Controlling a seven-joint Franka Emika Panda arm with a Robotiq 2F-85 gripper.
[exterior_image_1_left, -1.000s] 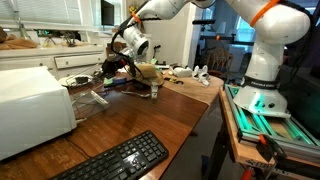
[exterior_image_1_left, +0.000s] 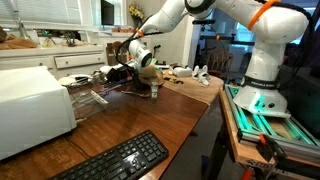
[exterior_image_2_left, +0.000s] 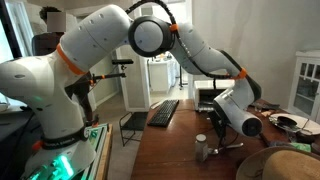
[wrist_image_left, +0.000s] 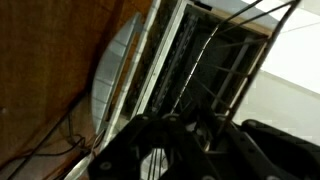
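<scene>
My gripper looks shut at the bottom of the wrist view, its dark fingers meeting the bars of a dark wire rack (wrist_image_left: 232, 88). One bar seems to run in between the fingertips, though shadow hides the exact contact. Exterior view 1 has the gripper (exterior_image_1_left: 124, 66) low over the cluttered back part of the brown table, above dark and thin items. From the other side, in exterior view 2, the wrist and the white arm hide much of the spot.
A black keyboard (exterior_image_1_left: 115, 160) lies at the table's front, beside a white box (exterior_image_1_left: 35, 108). Near the arm stands a small canister (exterior_image_2_left: 201, 148). A round tan object (exterior_image_2_left: 280, 164) fills the near right corner. Bare wood lies right of the keyboard.
In exterior view 1 the wrist has come down slightly. Dark thin shapes now cover the spot below it where blue items showed before. The keyboard and white box have not moved.
</scene>
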